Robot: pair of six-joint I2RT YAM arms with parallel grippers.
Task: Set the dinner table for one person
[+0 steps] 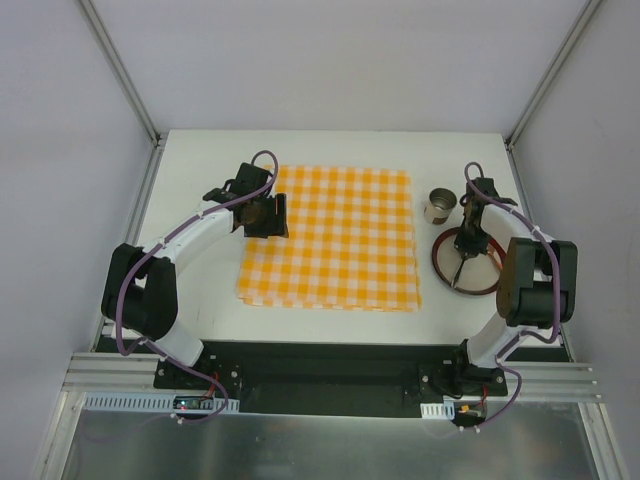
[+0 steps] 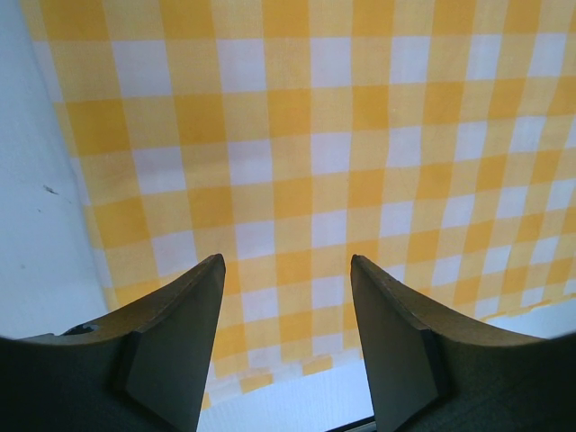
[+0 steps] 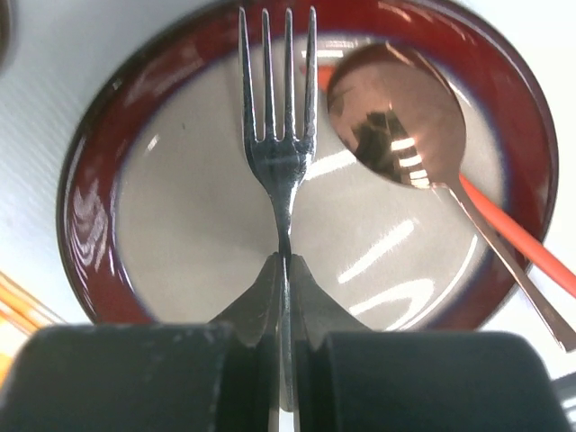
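In the right wrist view a silver fork (image 3: pixel 279 171) points straight away from my right gripper, which is shut on its handle. Behind the fork lies a plate (image 3: pixel 94 225) with a dark red rim and pale centre. On the plate rest a copper-coloured spoon (image 3: pixel 405 117) and, under it, an orange-red handled utensil (image 3: pixel 517 236) whose far end is hidden. From the top, the plate (image 1: pixel 437 262) sits at the right of the table. My left gripper is open and empty above the yellow-and-white checked cloth (image 2: pixel 288 193).
A metal cup (image 1: pixel 440 206) stands just behind the plate, near the right gripper. The checked cloth (image 1: pixel 345 240) lies flat and bare across the middle of the white table (image 1: pixel 190 165). Walls close in the left, right and back.
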